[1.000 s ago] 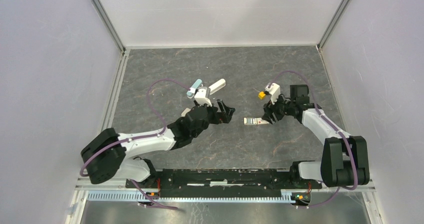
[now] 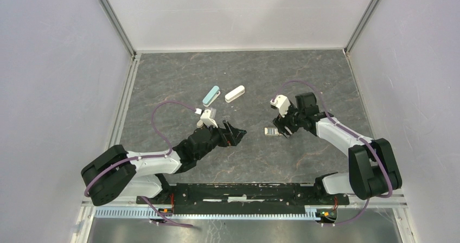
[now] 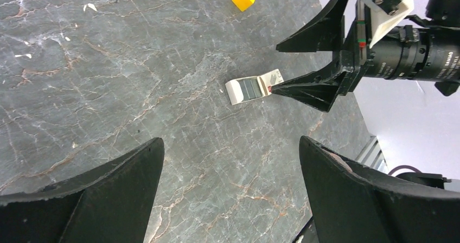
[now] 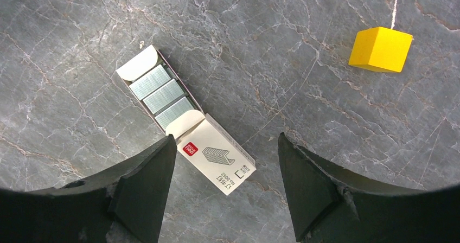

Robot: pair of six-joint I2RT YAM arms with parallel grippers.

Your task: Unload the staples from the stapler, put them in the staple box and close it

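An open staple box with rows of silver staples lies on the grey table. Above its lidded end is my right gripper, fingers apart, nothing between them but the view of the box below. My left gripper hangs open over the table, left of the box, empty in its own wrist view. Farther back lie a light blue stapler and a white stapler, both apart from either gripper. Part of a pale object shows beside the left wrist, mostly hidden.
A yellow cube stands on the table behind the box; in the top view the right arm covers it. White walls close in the back and sides. The table's front middle is clear.
My right gripper has moved left, farther over the staple box, and its arm now hides the yellow cube from above. The left gripper has shifted left and toward the front. Both staplers stay put.
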